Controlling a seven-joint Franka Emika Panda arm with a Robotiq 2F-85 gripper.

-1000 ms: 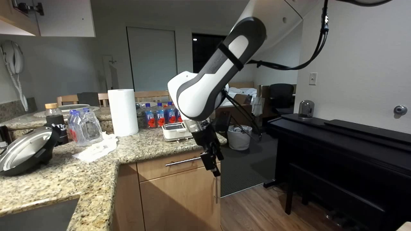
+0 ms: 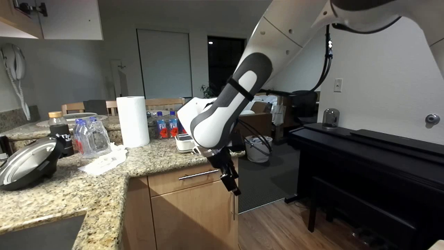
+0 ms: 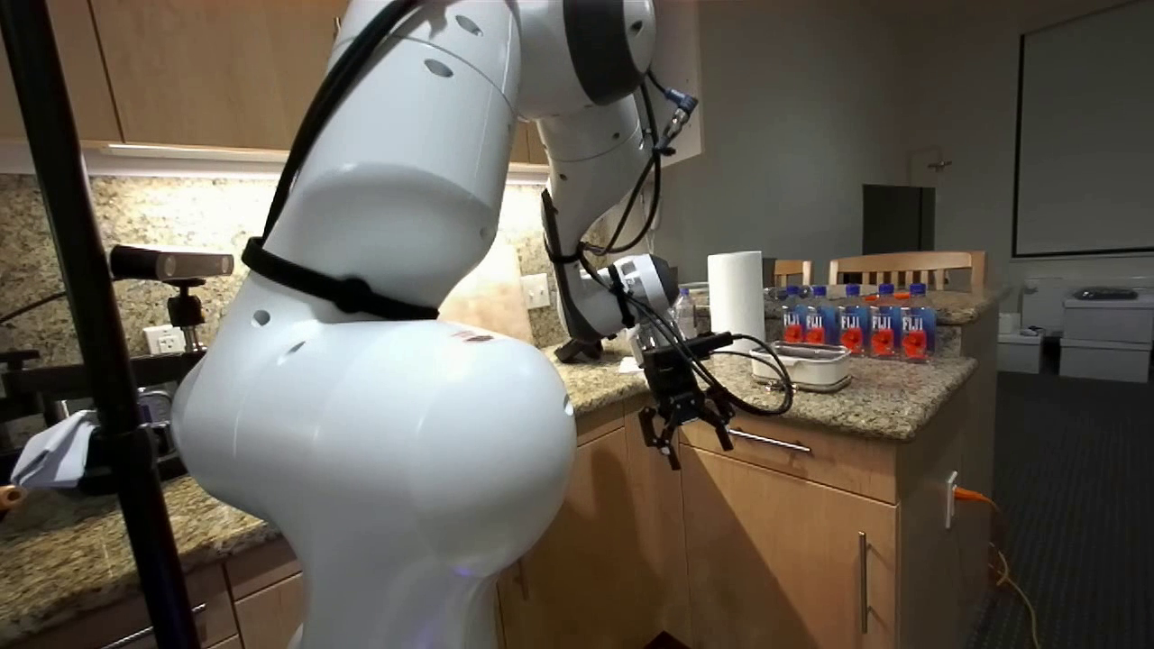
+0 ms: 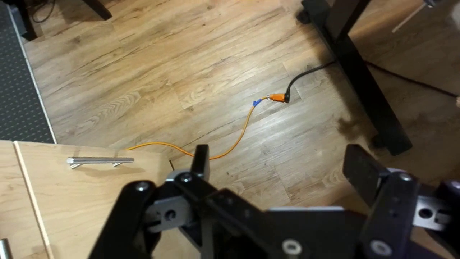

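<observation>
My gripper (image 3: 661,442) hangs in front of the cabinet, lower than the counter top, its fingers apart and nothing between them. In the wrist view, its two fingers (image 4: 201,162) spread over bare wood floor. The drawer handle (image 3: 768,440) is a metal bar behind and to the right of the gripper in the second exterior view. A white rectangular container (image 3: 806,366) with a clear-looking top rests on the counter. Part of that container (image 2: 185,143) is hidden behind my wrist in the first exterior view.
Water bottles (image 3: 865,324) and a paper towel roll (image 3: 737,297) stand on the counter. A dark lidded pan (image 2: 31,162) leans at the left. An orange cable (image 4: 243,129) crosses the floor near a black stand foot (image 4: 371,95). Space around the gripper is free.
The arm has come lower, and the gripper has shifted slightly down and to the right in the first exterior view. My wrist now covers more of the white container. Counter objects have stayed put.
</observation>
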